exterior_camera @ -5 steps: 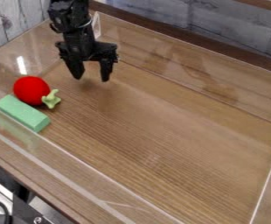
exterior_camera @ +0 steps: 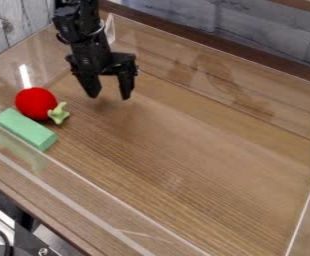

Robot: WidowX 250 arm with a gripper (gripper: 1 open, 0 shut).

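The black robot gripper (exterior_camera: pixel 99 70) hangs over the wooden table at the upper left; its fingers are open. A red round object (exterior_camera: pixel 35 101) with a small pale green piece (exterior_camera: pixel 58 114) at its right lies at the left, below and left of the gripper. A green block (exterior_camera: pixel 26 129) lies just below the red object, near the table's left edge.
The wooden table (exterior_camera: pixel 198 150) is bare across its middle and right. Its left edge borders a dark area at the lower left, where a black cable shows.
The gripper and arm have shifted slightly over the last second, now a little lower in view than where they were about a second ago. The objects on the table have not moved.
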